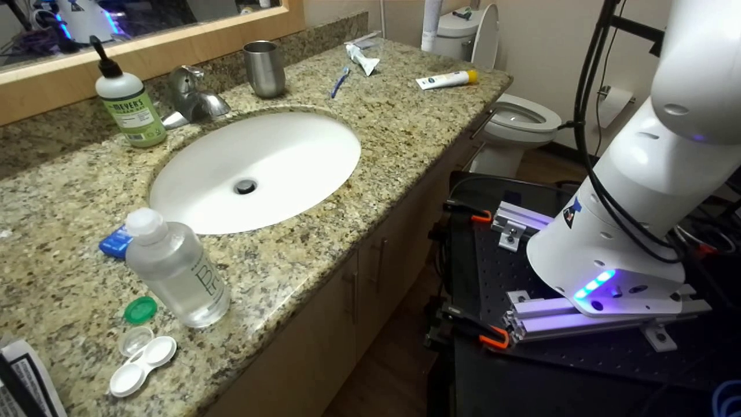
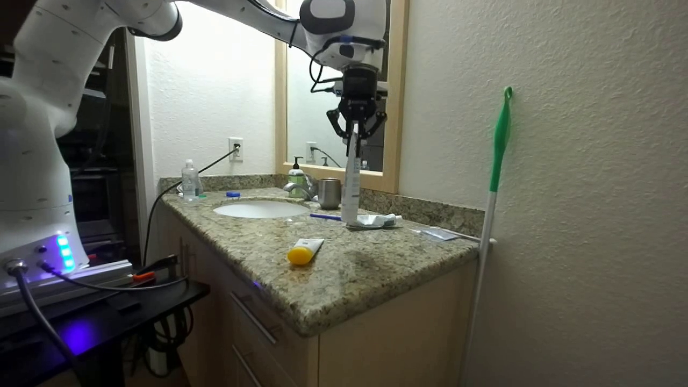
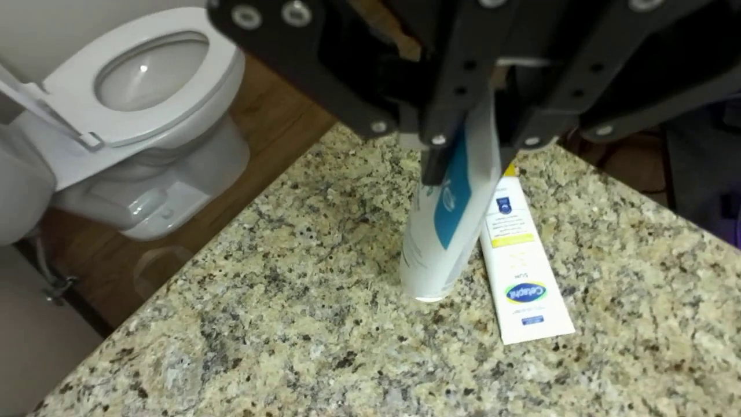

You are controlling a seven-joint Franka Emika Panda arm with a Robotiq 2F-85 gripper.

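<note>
A tall white tube with a blue label panel [image 3: 455, 201] hangs upright, its upper part clasped by my gripper [image 2: 353, 136]. In the wrist view the dark fingers [image 3: 436, 163] press on both sides of it, the gripper shut on it. Exterior view 1 shows only the tube's lower part [image 1: 430, 26] at the top edge, and the gripper is out of that frame. The lower end appears raised off the granite counter [image 3: 292, 292]. A white Cetaphil tube with a yellow cap [image 3: 524, 264] lies flat close by.
A crumpled white tube [image 1: 362, 59], a blue toothbrush [image 1: 340, 82] and a steel cup [image 1: 264, 68] stand or lie near the back. The sink [image 1: 299, 160], soap bottle [image 1: 129, 104] and clear bottle [image 1: 182, 271] are farther along. Bare granite surrounds the Cetaphil tube.
</note>
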